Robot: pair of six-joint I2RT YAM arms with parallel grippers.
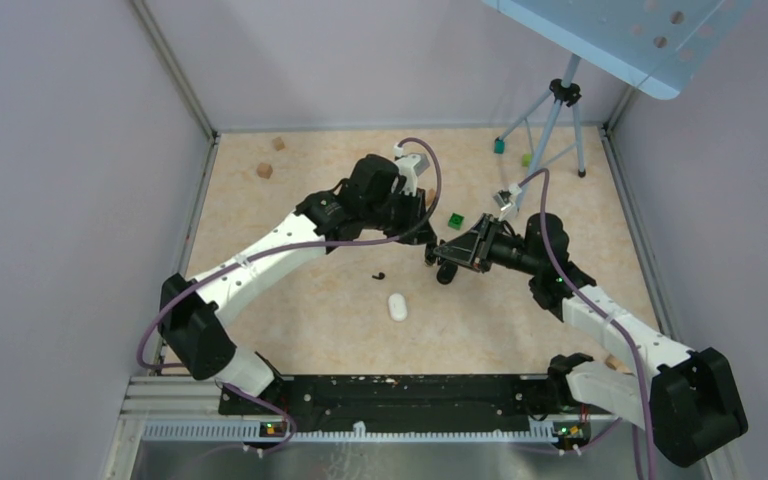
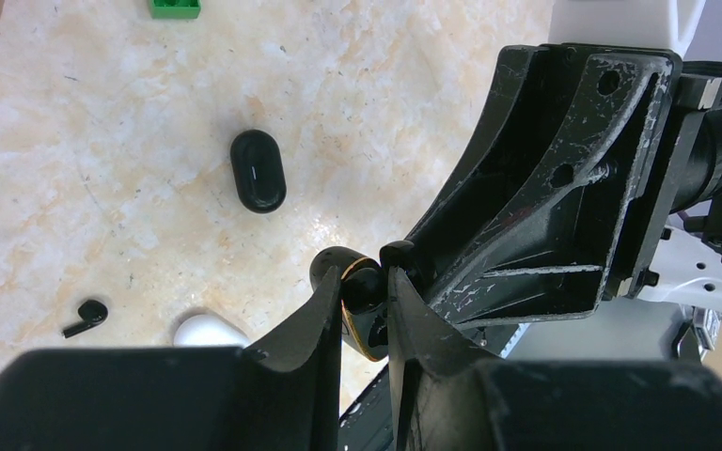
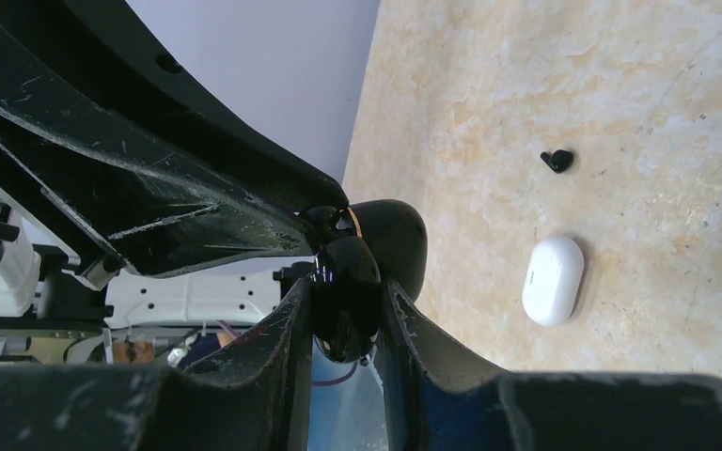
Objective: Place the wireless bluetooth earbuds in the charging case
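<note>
A black charging case with a gold rim (image 2: 353, 319) hangs where the grippers meet, with my right gripper shut on a glossy black piece of it. My left gripper is at the case's top, its fingertips close together over it; whether they grip is hard to tell. A small black earbud (image 2: 92, 310) lies on the table, left of a white rounded case (image 3: 553, 279). A closed-looking black oval case (image 2: 258, 170) lies in front of the held one.
A green block (image 1: 455, 220) and wooden cubes (image 1: 265, 170) lie toward the back. A tripod stand (image 1: 560, 120) occupies the back right. The left and front table areas are mostly clear.
</note>
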